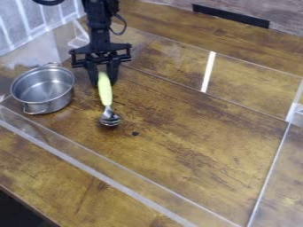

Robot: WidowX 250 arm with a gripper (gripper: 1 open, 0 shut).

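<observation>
My black gripper [101, 62] is at the upper left, shut on the pale yellow-green handle of a ladle or spoon [104, 87], which hangs downward from the fingers. Its shiny metal head [110, 117] is at the lower end, over or on the wooden table, just right of a steel pot [42, 90]. Whether the head touches the table I cannot tell.
The wooden table [196, 133] is clear to the right and in front. A white strip [210, 71] lies at the upper right. Clear plastic edges run along the left, front and right.
</observation>
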